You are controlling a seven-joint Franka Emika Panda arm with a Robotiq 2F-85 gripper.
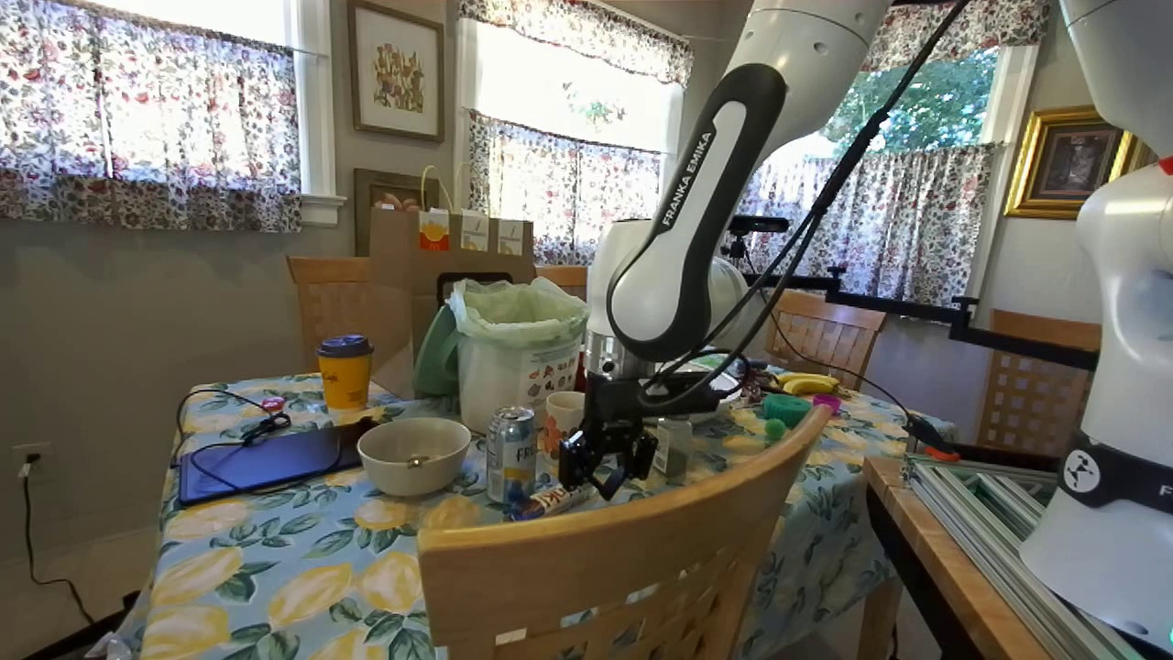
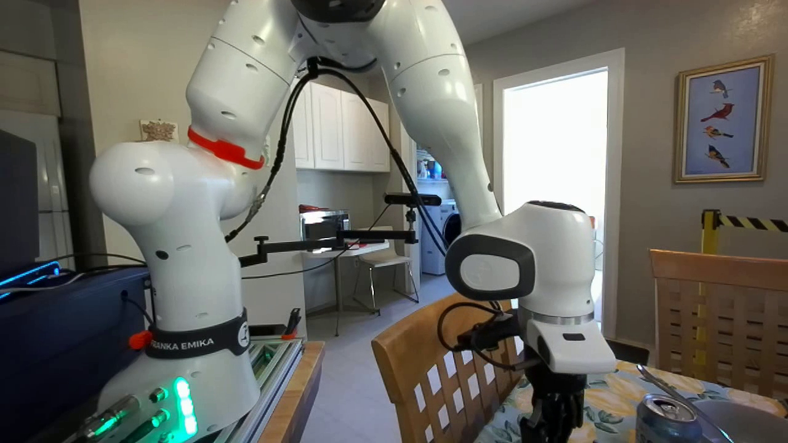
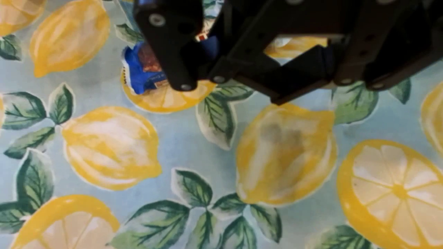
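Note:
A candy bar in a blue, white and brown wrapper (image 1: pixel 550 502) lies on the table beside the silver can (image 1: pixel 511 453). Just above its right end is my black gripper (image 1: pixel 607 484), shut, with nothing visible between its fingers. In the wrist view the blue end of the wrapper (image 3: pixel 143 70) shows to the left of the gripper, whose dark linkages hide much of the bar. Exterior view 2 has the gripper at its bottom edge, the tips cut off.
Left of the can stands a beige bowl (image 1: pixel 414 456); behind are a mug (image 1: pixel 564 413) and a lined white bin (image 1: pixel 506 379). A grey box (image 1: pixel 671 446) is close on the gripper's right. The wooden chair back (image 1: pixel 616 550) rises in front.

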